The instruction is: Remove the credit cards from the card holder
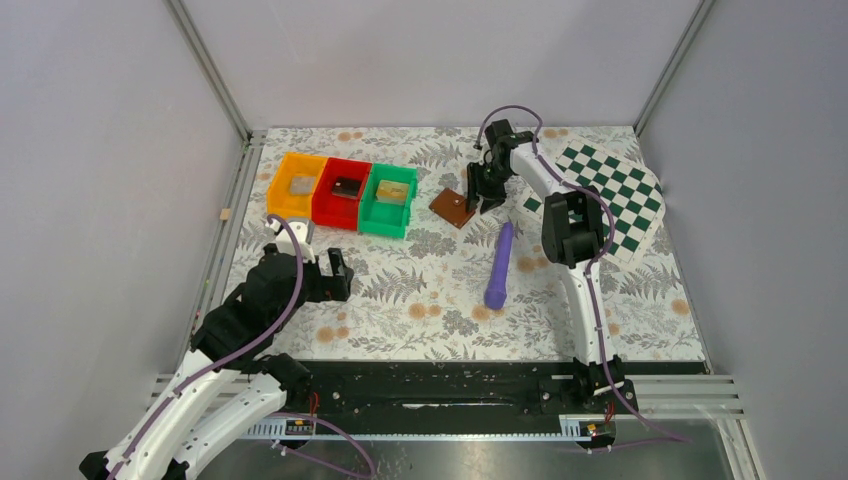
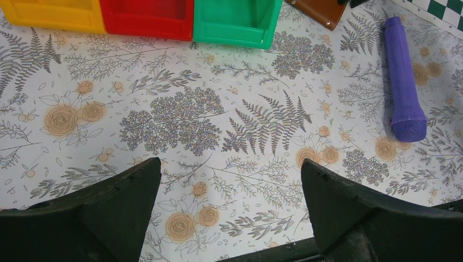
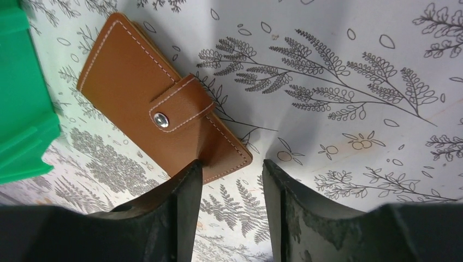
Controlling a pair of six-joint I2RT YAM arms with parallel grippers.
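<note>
The brown card holder (image 1: 453, 207) lies flat on the patterned cloth, right of the green bin. Its strap (image 3: 182, 105) lies across it, with the metal snap (image 3: 161, 120) on top; no cards show. Open, my right gripper is at the holder's near corner, one fingertip overlapping that corner in the right wrist view; whether it touches, I cannot tell. The other finger is over bare cloth. Over the left side of the table, my left gripper hangs wide open with only cloth below it.
Joined yellow (image 1: 292, 204), red (image 1: 336, 214) and green bins (image 1: 383, 220) stand at the back left, each with an item inside. A purple microphone (image 1: 500, 265) lies right of centre. A checkered board (image 1: 632, 205) covers the right side. The front middle is clear.
</note>
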